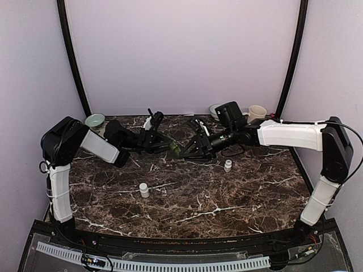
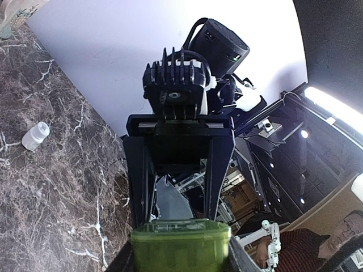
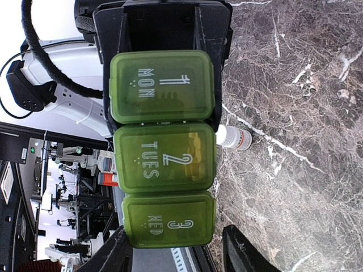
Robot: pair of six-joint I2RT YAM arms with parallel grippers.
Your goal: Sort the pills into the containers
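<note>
A green pill box with several lidded compartments hangs above the table between the two arms; its lids marked MON, TUES and WED show in the right wrist view. My left gripper holds the box, its fingers along both sides of the left end. My right gripper is open at the opposite end, near the WED compartment, with its fingertips apart. A white pill bottle stands upright on the table at front left, another bottle to the right. Some yellow content shows faintly under the TUES lid.
At the back left is a pale green bowl. A white plate and a cream cup stand at the back right, partly behind the right arm. The front of the marble table is otherwise clear.
</note>
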